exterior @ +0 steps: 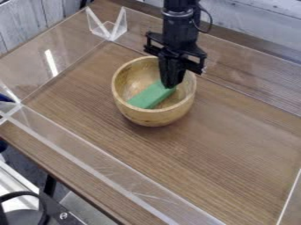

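A round tan bowl point(129, 81) sits on the wooden table, upper middle of the view, with a green oblong object point(153, 96) lying inside it. The black gripper point(173, 72) hangs over the back right part of the bowl, its lower tip at the green object's upper end. Whether it touches that object is unclear, and the fingers look shut, with nothing clearly between them.
A white angular wire-like item point(107, 26) stands at the upper left. Dark cables and hardware lie at the lower left edge. The table's front and right are clear.
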